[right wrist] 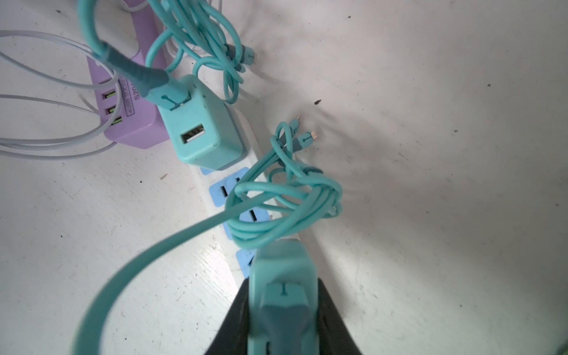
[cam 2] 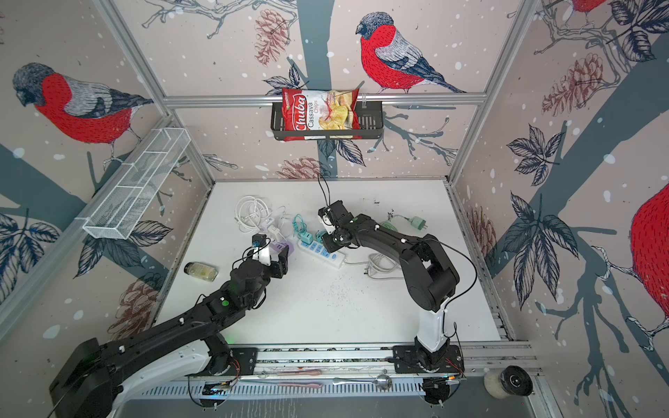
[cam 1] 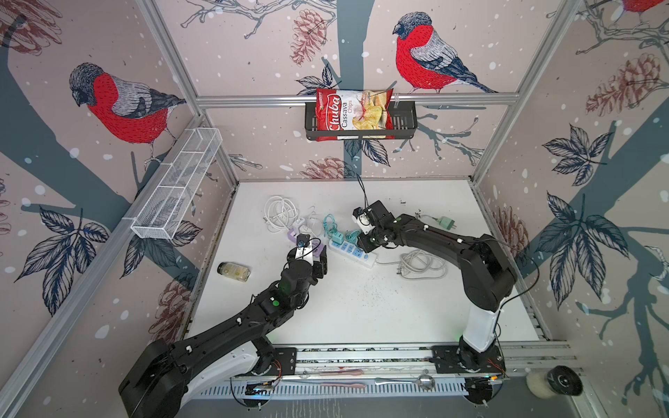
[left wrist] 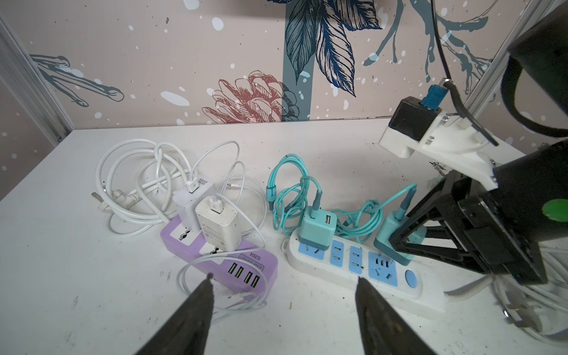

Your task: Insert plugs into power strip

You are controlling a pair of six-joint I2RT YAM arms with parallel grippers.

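Observation:
A turquoise charger (right wrist: 284, 266) is between the fingers of my right gripper, which is shut on it. In the left wrist view that held charger (left wrist: 387, 233) leans tilted over the right part of the white power strip (left wrist: 355, 266) with blue sockets; its prongs are hidden. A second turquoise charger (left wrist: 317, 227) sits on the strip's left end. Two white chargers (left wrist: 219, 222) stand on the purple power strip (left wrist: 260, 260). My left gripper is open, with nothing between its fingers, in front of the purple strip.
Turquoise cable coils (right wrist: 284, 207) lie behind and over the white strip. White cable loops (left wrist: 142, 177) lie at the back left, and the white strip's cord (cam 1: 421, 263) coils right. A green plug (cam 1: 446, 223) and a jar (cam 1: 233, 271) lie apart. The front table is clear.

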